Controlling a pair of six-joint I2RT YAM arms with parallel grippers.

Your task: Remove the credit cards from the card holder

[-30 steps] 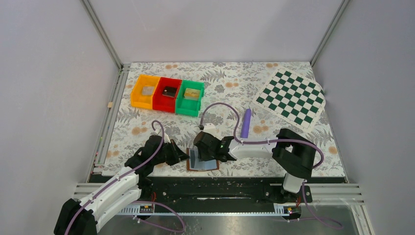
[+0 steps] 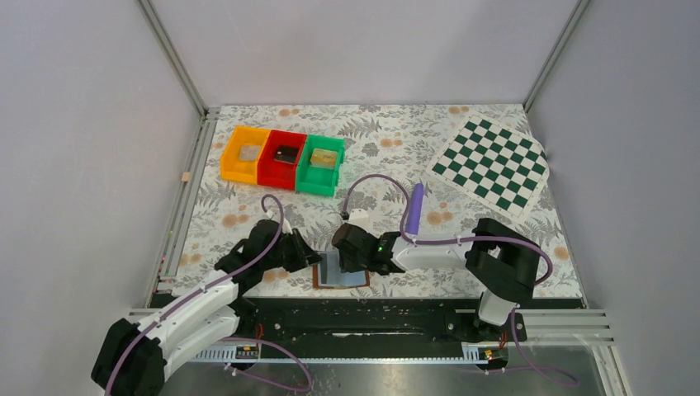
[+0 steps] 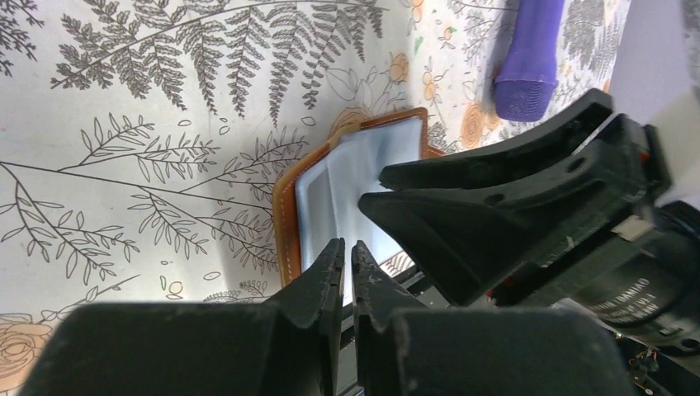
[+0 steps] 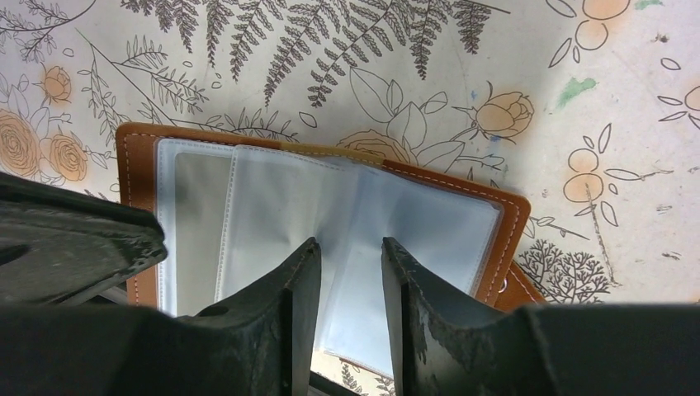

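A brown card holder with clear sleeves lies spread open near the table's front edge. One pale sleeve page overlaps a grey one at its left. My left gripper reaches over the holder's left side, its fingertips close together. A narrow pale strip shows between them; whether they pinch the sleeve or just hover over it, I cannot tell. Above the middle of the pages, my right gripper is part open, its fingers either side of a fold. No separate credit card can be made out.
Yellow, red and green bins at the back left each hold a small item. A purple cylinder lies behind the right arm, and a checkered board is at the far right.
My left gripper has moved slightly up and right at the holder's left edge. The right arm has shifted a little to the right. The holder stays nearly in place.
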